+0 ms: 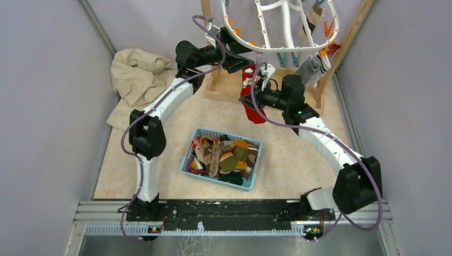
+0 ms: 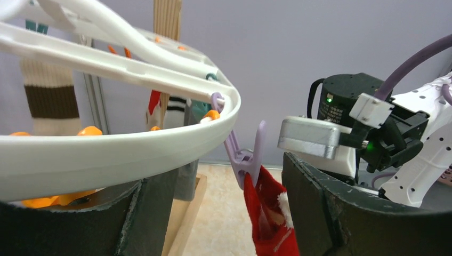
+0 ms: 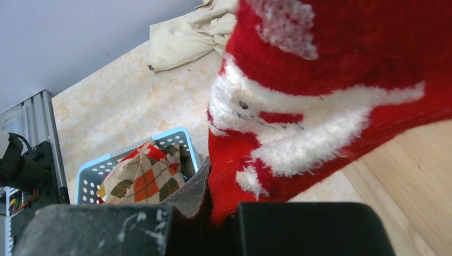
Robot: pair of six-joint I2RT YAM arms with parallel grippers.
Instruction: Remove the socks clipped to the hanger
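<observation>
The red sock with white patterns (image 1: 257, 114) hangs from a purple clip (image 2: 246, 160) on the white hanger (image 1: 288, 49). My right gripper is shut on the sock's lower part, with red cloth running between its fingers. At the hanger's near-left rim, my left gripper (image 1: 250, 56) stands part open. In the left wrist view, the clip and part of the rim show between its spread fingers, and the sock's upper end lies close by the right one. Farther back, grey socks (image 1: 309, 69) and a cream-and-brown sock (image 2: 50, 101) still hang.
A blue basket (image 1: 256, 170) full of socks stands on the table below. Beige cloth (image 1: 133, 80) lies at the far left. Orange clips (image 1: 323, 52) and a wooden frame (image 1: 352, 34) crowd the hanger's right side.
</observation>
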